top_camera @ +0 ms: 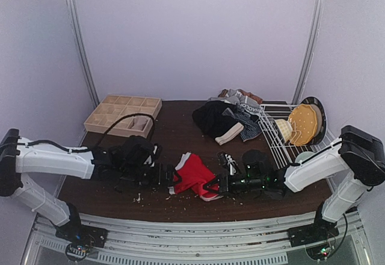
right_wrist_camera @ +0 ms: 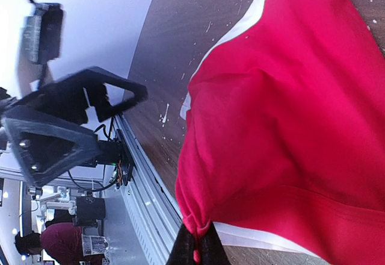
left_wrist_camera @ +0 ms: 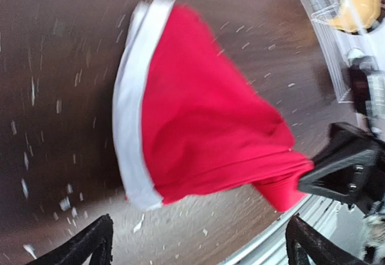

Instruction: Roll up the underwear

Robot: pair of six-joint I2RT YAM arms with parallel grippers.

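The red underwear (top_camera: 194, 174) with its white waistband lies bunched on the dark table between my two grippers. In the left wrist view the white band (left_wrist_camera: 130, 111) runs along the near left side of the red cloth. My left gripper (top_camera: 169, 174) stands open at the cloth's left edge, with nothing between its fingers. At the front right, my right gripper is shut on a gathered fold of the underwear (right_wrist_camera: 240, 126), pinching it into a narrow pleat at the fingertips.
A wooden compartment box (top_camera: 123, 112) stands at the back left. A pile of dark and grey clothes (top_camera: 225, 118) lies at the back, left of a white wire rack (top_camera: 280, 147) with plates. Pale scraps dot the table, and its middle behind the underwear is clear.
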